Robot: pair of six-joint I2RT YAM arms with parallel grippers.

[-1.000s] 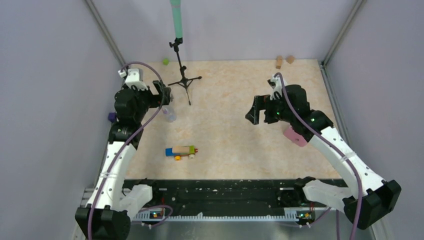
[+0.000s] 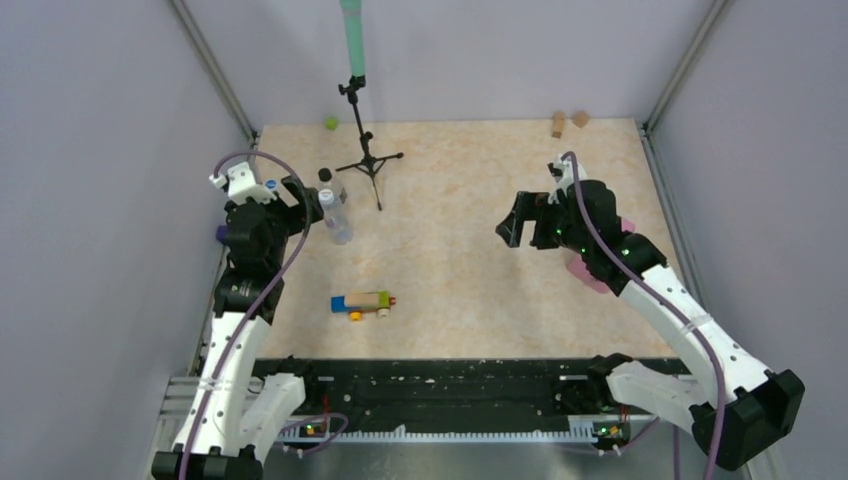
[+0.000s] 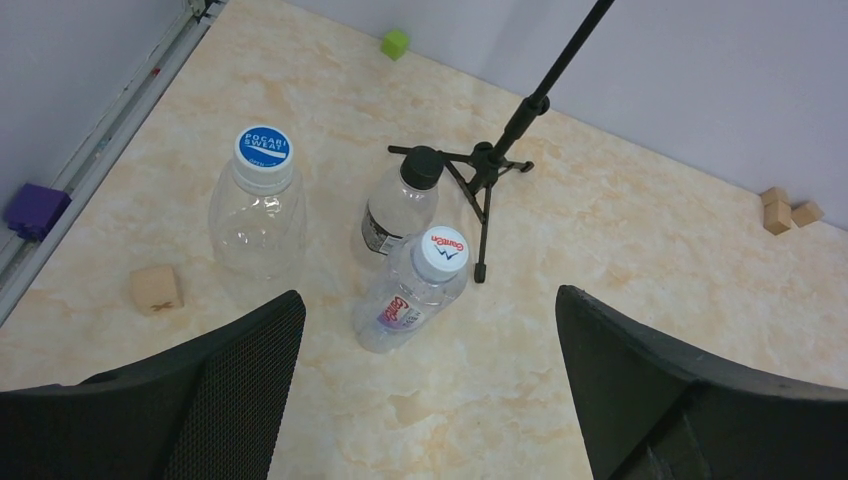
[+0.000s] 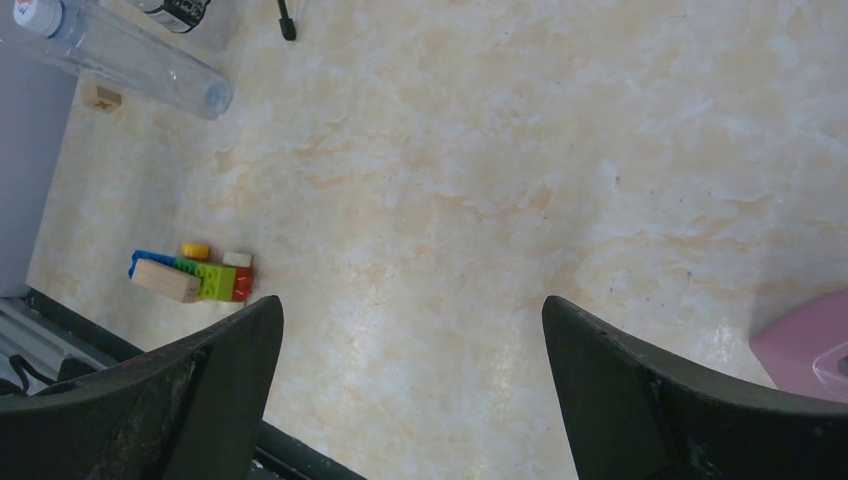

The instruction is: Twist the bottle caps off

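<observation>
Three clear bottles stand upright, each with its cap on. In the left wrist view, the bottle with the blue-and-white cap (image 3: 264, 148) is at the left. A black-capped bottle (image 3: 396, 208) stands behind the bottle with the white lettered cap (image 3: 441, 253). My left gripper is open above the table, its fingers on either side of the view and touching no bottle. Far to the right, my right gripper (image 2: 520, 228) hangs open over bare table, nothing between its fingers. The left arm partly covers the bottles in the top view.
Behind the bottles stands a black tripod (image 2: 366, 150). A toy block car (image 2: 362, 303) lies nearer the front. A pink object (image 2: 590, 273) sits beneath the right arm, and small wooden blocks (image 2: 558, 124) are at the back right. The table's middle is free.
My left gripper has moved left and slightly toward the front, uncovering the black and white caps in the top view. The right gripper has shifted only slightly. The bottles stay put.
</observation>
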